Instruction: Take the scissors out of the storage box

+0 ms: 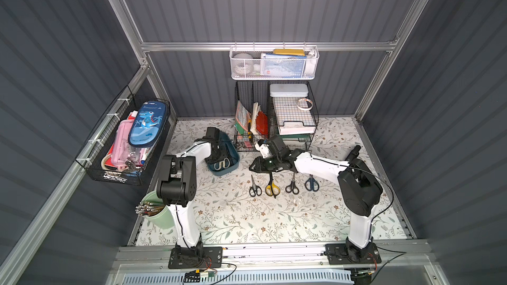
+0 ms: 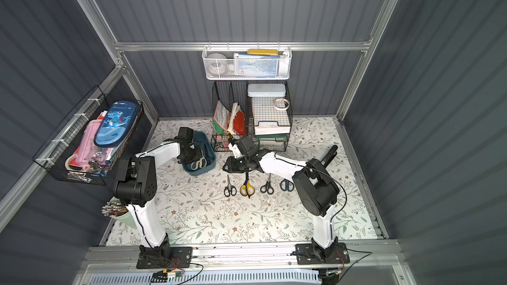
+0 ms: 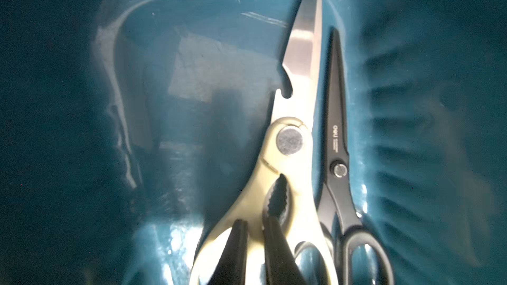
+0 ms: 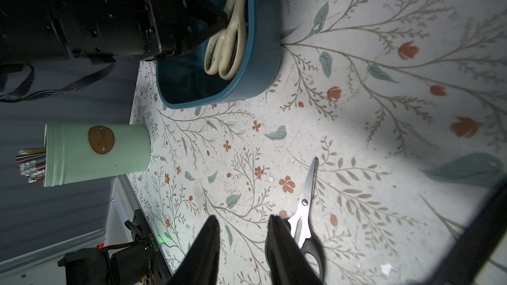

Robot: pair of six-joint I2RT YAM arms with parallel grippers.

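In the left wrist view, cream-handled scissors (image 3: pixel 287 163) lie inside the blue storage box (image 3: pixel 158 74), blades pointing away. Black scissors (image 3: pixel 338 142) lie beside them on the right. My left gripper is down in the box, shut on the cream scissors near the handles. The right wrist view shows the cream handles (image 4: pixel 227 47) standing at a slant along the box wall (image 4: pixel 258 68). My right gripper is open above the table to the right of the box, with nothing between its fingers; small dark-handled scissors (image 4: pixel 304 211) lie below it.
On the table lie yellow-handled scissors (image 1: pixel 272 189), grey-handled scissors (image 1: pixel 292 187) and blue-handled scissors (image 1: pixel 312 183) in a row. A wire rack (image 1: pixel 317 126) stands behind. A green pencil bucket (image 1: pixel 160 219) is at front left. The front middle is clear.
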